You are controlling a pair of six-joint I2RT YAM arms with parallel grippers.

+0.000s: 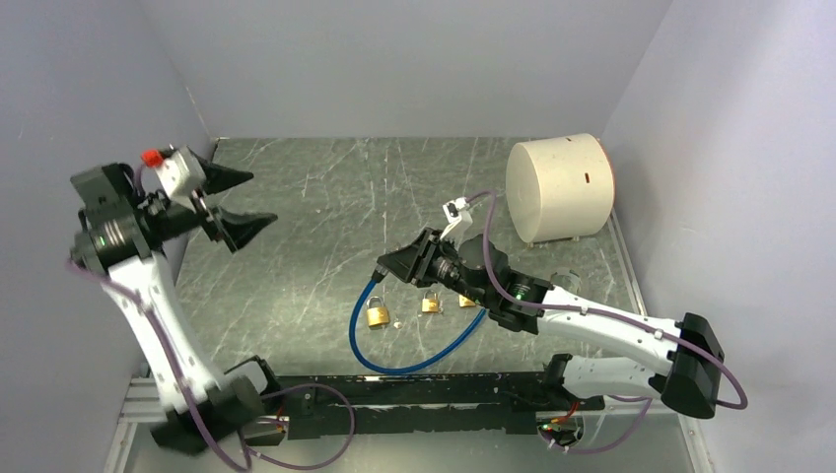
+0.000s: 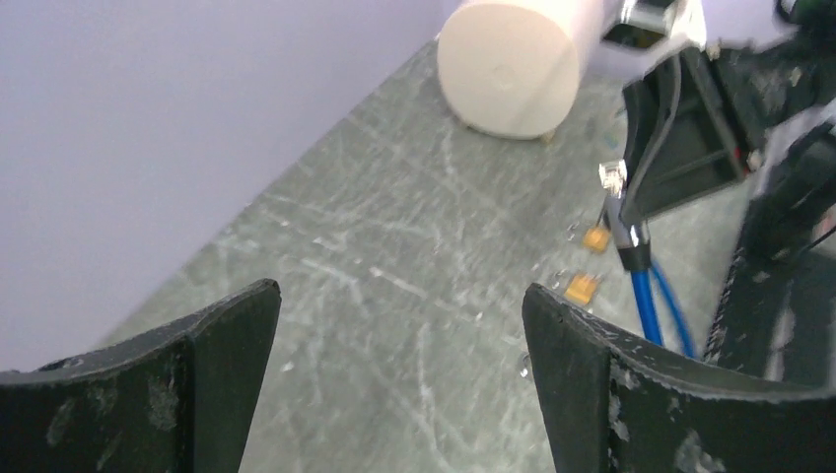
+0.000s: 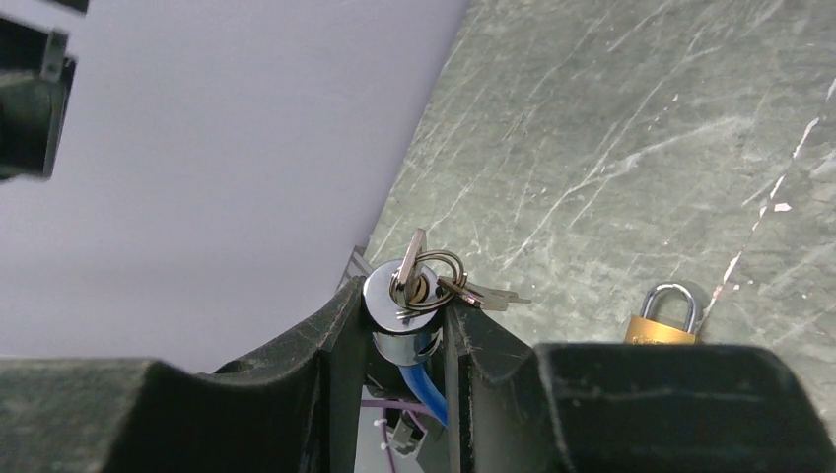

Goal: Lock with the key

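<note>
A blue cable lock (image 1: 352,330) hangs in a curve from my right gripper (image 1: 386,266), which is shut on its silver lock head (image 3: 383,305). In the right wrist view, a key (image 3: 410,262) stands in the face of that head, with a ring and other keys (image 3: 490,295) hanging off it. The right arm hides the cable's far stretch in the top view, so whether its other end is seated cannot be told. Away at the left, my left gripper (image 1: 258,199) is open and empty, its fingers (image 2: 212,365) wide apart in the left wrist view.
Brass padlocks (image 1: 378,315) lie on the marbled table (image 1: 335,197) below the right gripper. A cream cylinder (image 1: 562,187) rests at the back right. The back left and middle of the table are clear.
</note>
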